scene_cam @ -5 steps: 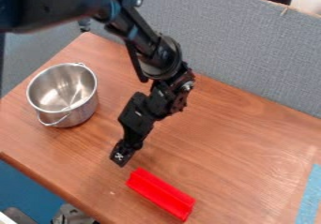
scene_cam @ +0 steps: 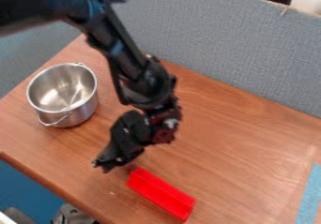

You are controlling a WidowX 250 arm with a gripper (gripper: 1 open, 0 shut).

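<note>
My black gripper (scene_cam: 108, 160) hangs low over the wooden table at the lower middle, just up and left of a red rectangular block (scene_cam: 160, 194) lying near the front edge. Its fingertips are dark and small, and whether they are open or shut is unclear. A steel pot (scene_cam: 63, 94) with a wire handle stands on the left of the table, behind and left of the gripper.
The wooden table (scene_cam: 245, 157) is clear on the right, with a blue strip (scene_cam: 307, 195) at the right edge. A grey padded panel (scene_cam: 238, 50) runs along the back.
The arm has swung slightly left. The pot and block have not moved.
</note>
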